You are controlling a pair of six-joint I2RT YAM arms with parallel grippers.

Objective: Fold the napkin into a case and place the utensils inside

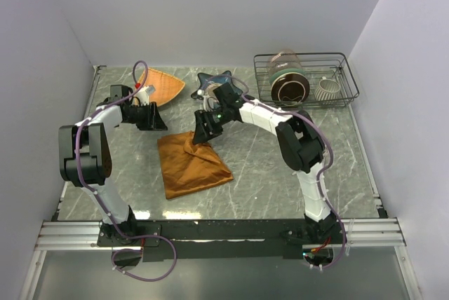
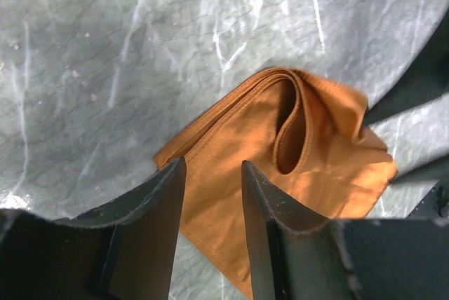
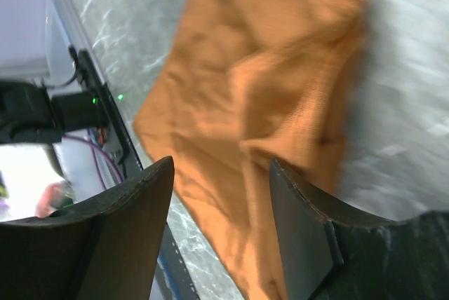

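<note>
An orange napkin (image 1: 189, 174) lies on the counter with folded, rumpled ridges along its upper part, seen also as a looped fold (image 2: 309, 132) in the left wrist view. My right gripper (image 1: 207, 126) hangs over the napkin's upper fold, fingers apart; in the right wrist view the cloth (image 3: 210, 174) lies beneath and between them, blurred, with no grip visible. My left gripper (image 1: 150, 119) stands open just beyond the napkin's upper left corner, with nothing held between its fingers.
An orange leaf-shaped dish (image 1: 167, 84) and a dark star-shaped dish (image 1: 205, 79) sit at the back. A wire rack (image 1: 340, 100) with plates and a cup (image 1: 327, 90) stands back right. The counter right of the napkin is clear.
</note>
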